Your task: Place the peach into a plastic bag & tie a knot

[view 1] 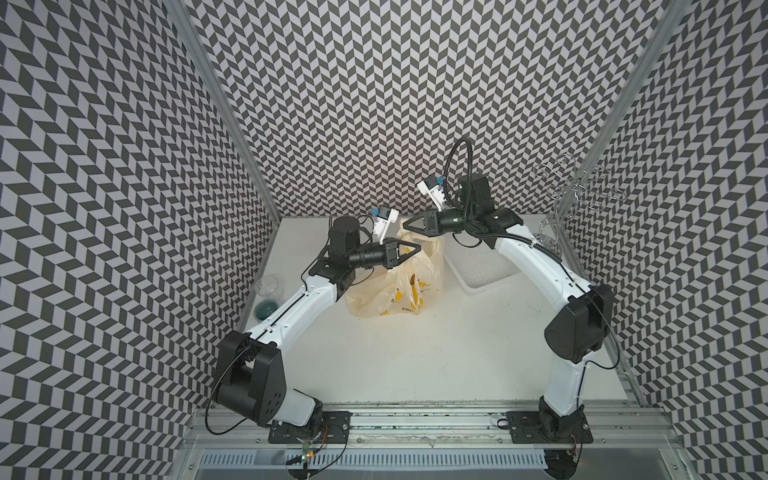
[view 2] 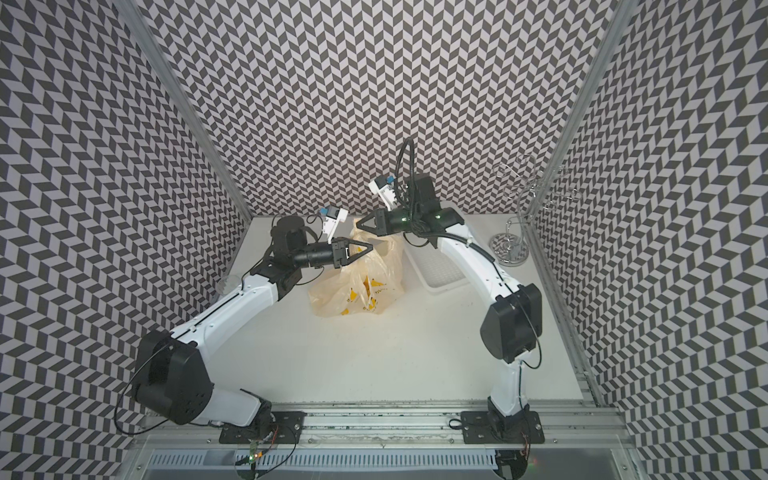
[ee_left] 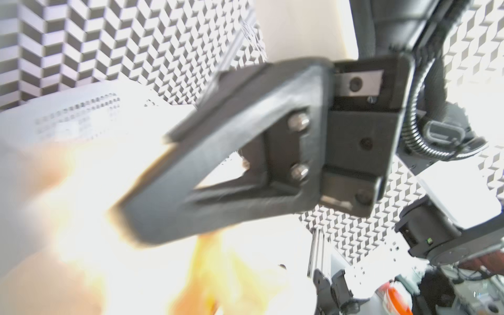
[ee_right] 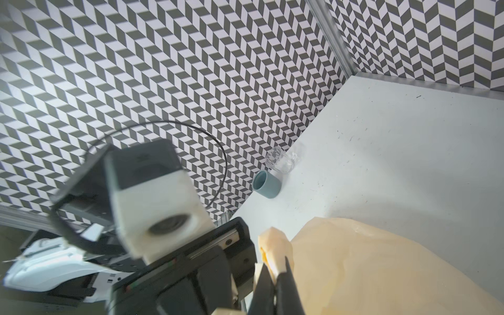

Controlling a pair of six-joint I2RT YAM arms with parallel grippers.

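A translucent plastic bag (view 1: 392, 292) with yellow print sits mid-table, its upper part drawn up toward the grippers. The peach cannot be made out clearly inside. My right gripper (view 1: 408, 224) is shut at the bag's top, with a thin bunch of plastic (ee_right: 274, 246) at its fingers in the right wrist view. My left gripper (view 1: 414, 249) is shut just below and in front of it, over the bag; whether plastic lies between its fingers cannot be told, as the left wrist view is blurred and washed out.
A white tray (view 1: 488, 272) lies right of the bag. A teal cup (ee_right: 266, 184) and a clear container (ee_right: 283, 162) stand at the left edge. A metal wire stand (view 2: 509, 248) is at the back right. The front table is clear.
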